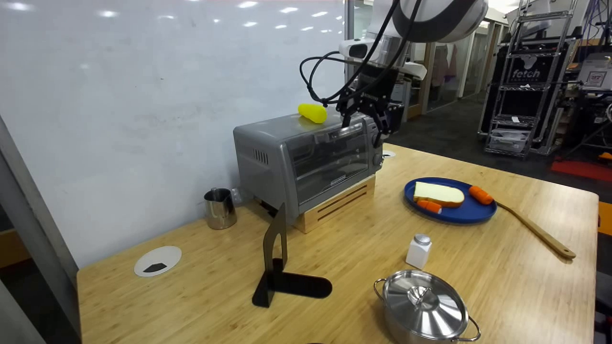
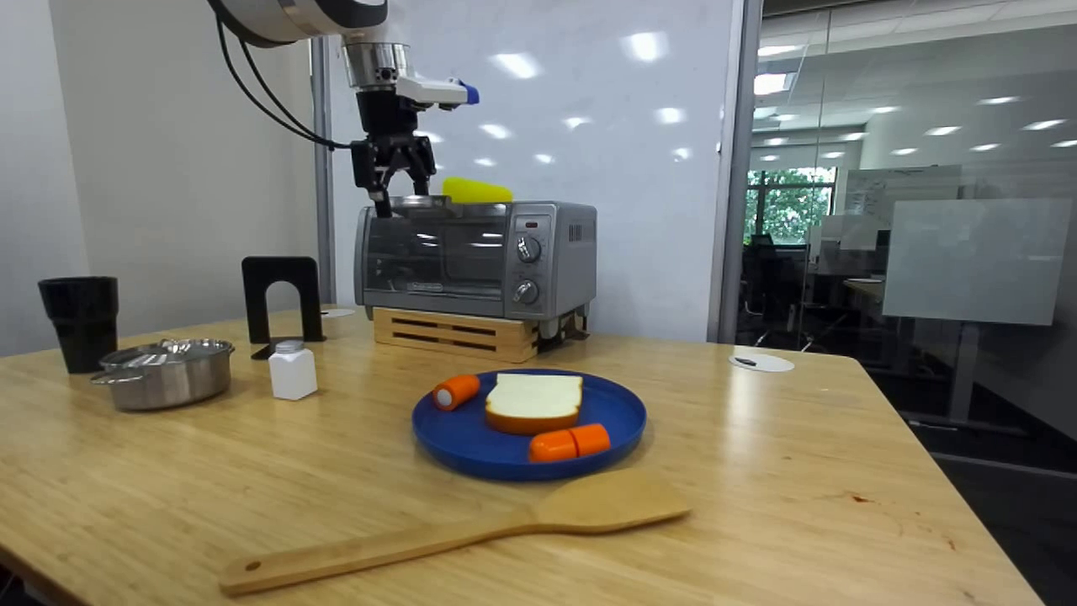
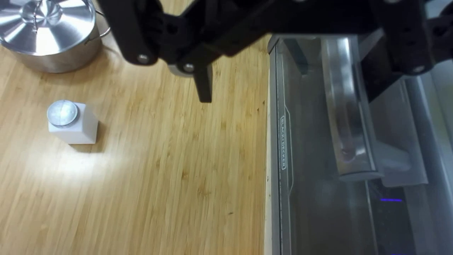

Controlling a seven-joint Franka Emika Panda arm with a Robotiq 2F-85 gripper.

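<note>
The grey toaster oven (image 1: 261,143) stands on a slatted wooden base, its glass door closed. My gripper (image 2: 401,200) points down at the top front edge of the oven, left of the control knobs. Its fingers are open, and nothing solid shows held in them. In the wrist view the metal door handle (image 3: 346,110) lies near one finger (image 3: 378,76), while the other finger (image 3: 204,89) hangs out over the bare table side. Whether either finger touches the handle I cannot tell. A yellow object (image 1: 312,112) lies on the oven's top, just behind the gripper.
A blue plate (image 2: 459,454) carries bread (image 2: 535,396) and orange carrot pieces. A wooden spatula (image 2: 606,502) lies in front of it. The lidded pot (image 1: 424,304), white shaker (image 1: 419,251), black bookend (image 1: 275,269) and metal pitcher (image 1: 219,208) stand apart. The table before the oven is clear.
</note>
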